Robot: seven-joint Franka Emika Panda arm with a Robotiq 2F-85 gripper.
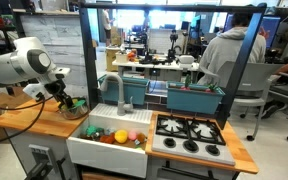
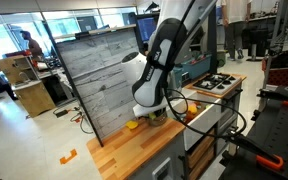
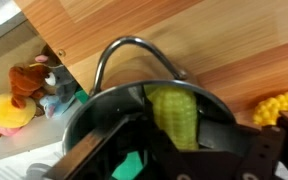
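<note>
A metal pot [image 1: 73, 111] with a looped handle stands on the wooden counter at the left of the sink. My gripper [image 1: 64, 100] is down at this pot, angled into its mouth. From the wrist, the pot's shiny silver rim [image 3: 76, 123] surrounds the black fingers. Inside it lies a green and yellow item [image 3: 174, 112], close to the fingers and partly covered by them. Something bright green [image 3: 129, 166] shows lower in the pot. Whether the fingers touch either item is hidden, and how far apart they stand is hard to read.
The sink [image 1: 109, 155] beside the pot holds several colourful toys, including a brown plush [image 3: 26, 80]. A yellow bumpy thing [image 3: 277, 106] lies on the counter at the pot's other side. The faucet [image 1: 122, 92] and stove [image 1: 191, 135] stand farther right.
</note>
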